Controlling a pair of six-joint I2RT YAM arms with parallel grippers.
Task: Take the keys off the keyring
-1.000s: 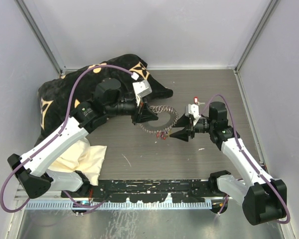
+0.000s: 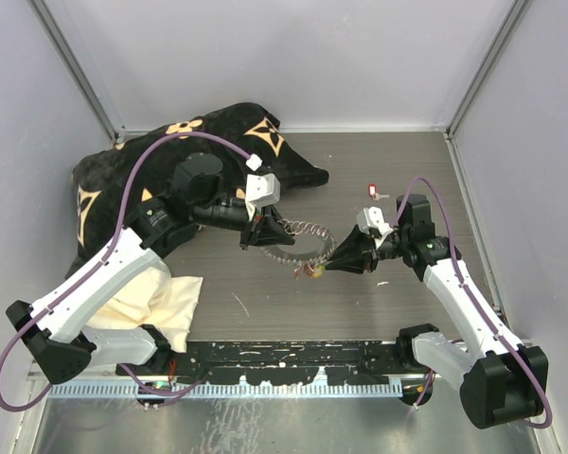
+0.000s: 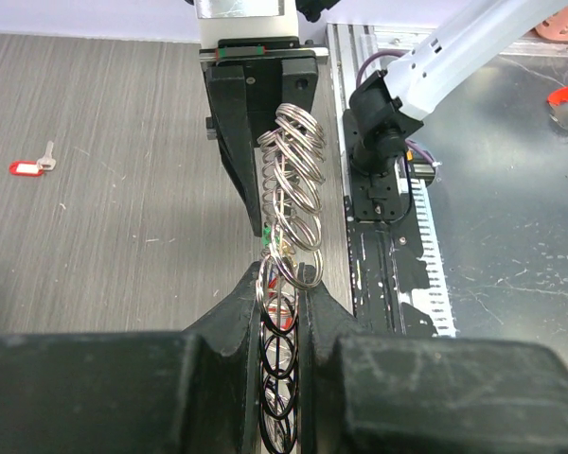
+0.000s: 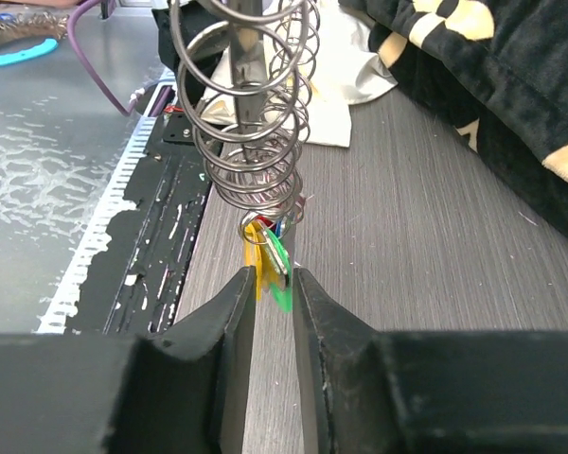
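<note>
The spiral keyring [image 2: 305,229] hangs in a loop from my left gripper [image 2: 273,233], which is shut on its coils [image 3: 293,180]. At the loop's lower end hang coloured key tags, among them a yellow tag [image 4: 253,255] and a green tag [image 4: 280,293]. My right gripper has its fingertips at these tags, only slightly apart; whether it holds one I cannot tell. A loose key with a red tag [image 2: 374,192] lies on the table at the back right.
A black patterned cloth [image 2: 109,189] fills the back left, with a cream cloth [image 2: 175,303] in front. The bare table [image 2: 237,274] is clear around the loop.
The left gripper and keyring have moved slightly down and left in the top view. The right gripper has moved a little down, staying at the tags.
</note>
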